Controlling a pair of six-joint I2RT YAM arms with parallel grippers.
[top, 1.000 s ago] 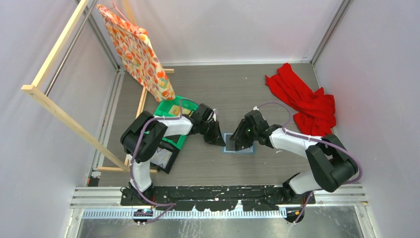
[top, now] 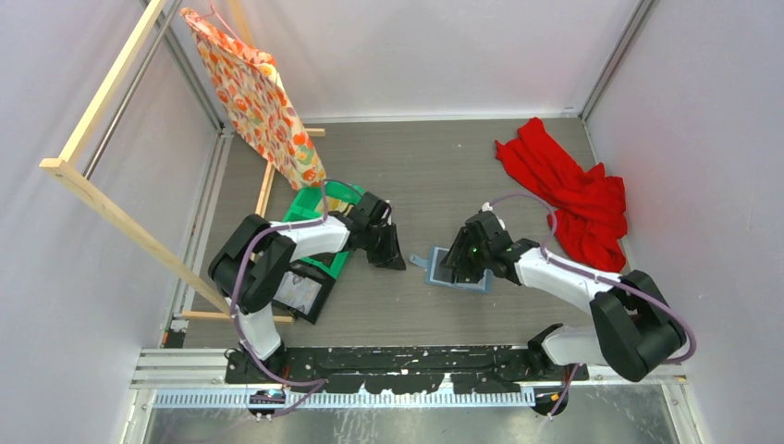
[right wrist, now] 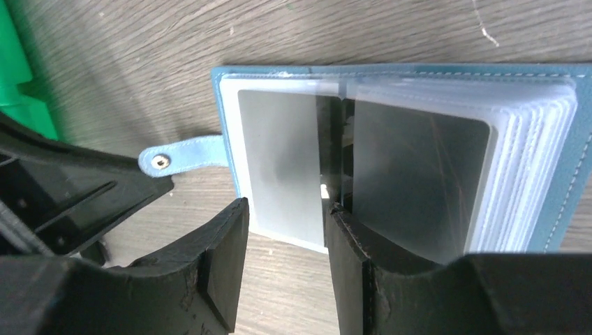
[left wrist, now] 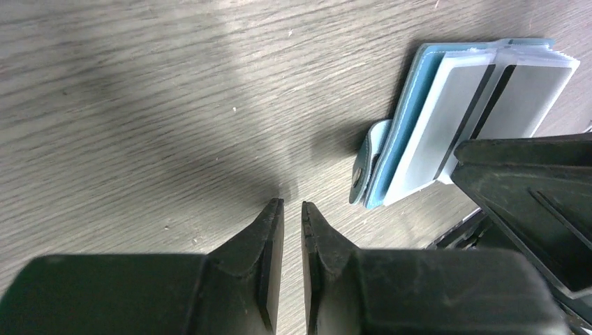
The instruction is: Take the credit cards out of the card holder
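Observation:
The blue card holder (top: 433, 277) lies opened flat on the table, its clear sleeves (right wrist: 537, 160) fanned out to the right in the right wrist view. Its strap (right wrist: 192, 155) with a snap points toward the left arm. Dark panels (right wrist: 283, 153) show through the plastic; I cannot tell whether they are cards. Over the holder stands my right gripper, part open, with no object visibly gripped between its fingers. Left of the holder, clear of it, my left gripper has a narrow gap between its fingertips and only table behind.
A green bin (top: 336, 263) and a black tray (top: 303, 292) sit behind and beside the left arm. A red cloth (top: 564, 192) is crumpled at the back right. Bare table lies at the back middle and front middle.
My left gripper moved left, away from the holder. The right gripper and the card holder have shifted slightly right, and the strap now shows.

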